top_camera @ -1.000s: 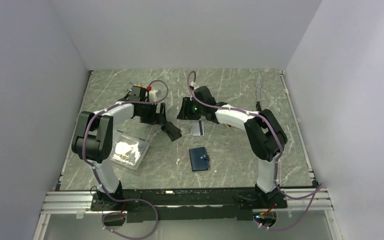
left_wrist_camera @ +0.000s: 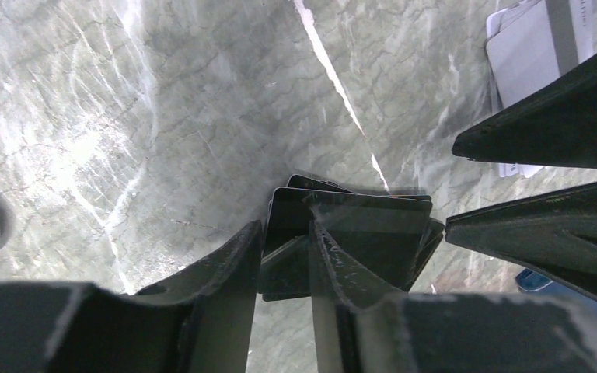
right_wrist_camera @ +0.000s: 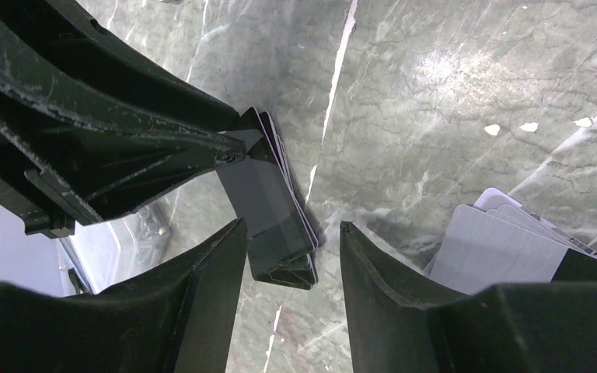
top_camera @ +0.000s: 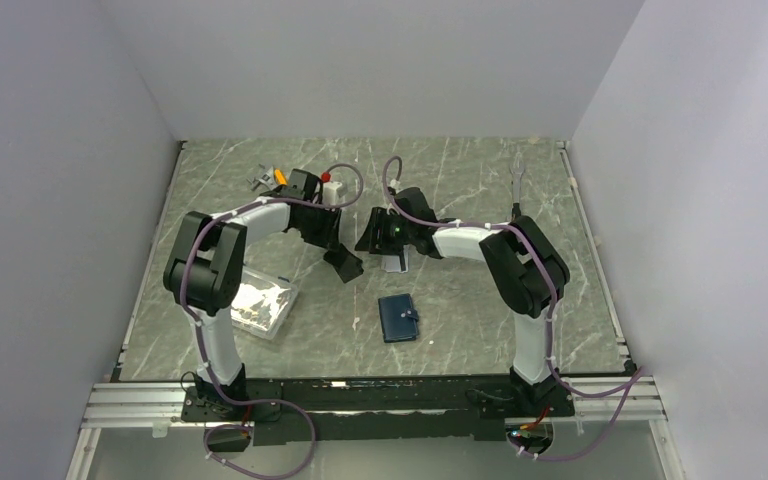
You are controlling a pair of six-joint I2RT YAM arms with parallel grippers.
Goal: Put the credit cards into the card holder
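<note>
A small stack of black cards (top_camera: 345, 264) lies slightly fanned on the table, left of centre. My left gripper is over the stack with a narrow gap between its fingers; nothing shows gripped there. In the right wrist view its dark fingertips cover the far end of the black cards (right_wrist_camera: 268, 203). A stack of white cards with a dark stripe (top_camera: 395, 262) lies to the right, partly under the right arm. My right gripper stands open between the two stacks, empty. The dark blue card holder (top_camera: 397, 318) lies closed, nearer the front.
A clear plastic box (top_camera: 262, 300) sits at the left beside the left arm. Behind that arm are an orange-handled item (top_camera: 280, 176) and other small tools. A fork-like utensil (top_camera: 518, 180) lies back right. The front right table is free.
My left gripper has moved right and come over the black cards, its fingers narrower now. My right gripper has shifted slightly forward and right. Cards and holder lie where they were.
</note>
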